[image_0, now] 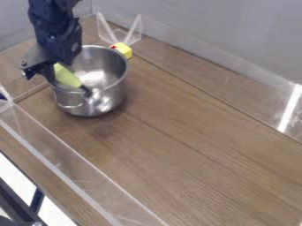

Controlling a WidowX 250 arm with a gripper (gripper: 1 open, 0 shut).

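Note:
A steel pot (101, 101) with a wire handle stands at the upper left of the counter. Over its left half the dark gripper (49, 66) reaches down from the top, at the rim. A pale yellow-green elongated object (70, 77) slants down from the gripper into the pot's interior. Whether the fingers still grip it is hard to tell, as they are dark and partly overlap it.
A small yellow block (122, 50) lies behind the pot at the right. The wooden counter (189, 159) is clear to the right and front. Clear plastic strips run along its left edge and back wall.

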